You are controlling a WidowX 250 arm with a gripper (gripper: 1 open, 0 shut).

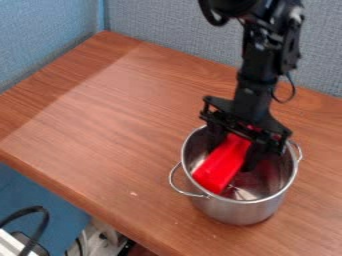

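A steel pot (247,208) with side handles stands on the wooden table, right of centre in the camera view. A red object (215,167) lies tilted inside it. My black gripper (241,135) reaches down over the pot and is shut on the upper end of the red object; the fingertips are partly hidden by the gripper's body and the object.
The wooden table (107,120) is clear to the left and behind the pot. Blue padded walls border the back and left. Cables and white gear sit below the table's near left edge.
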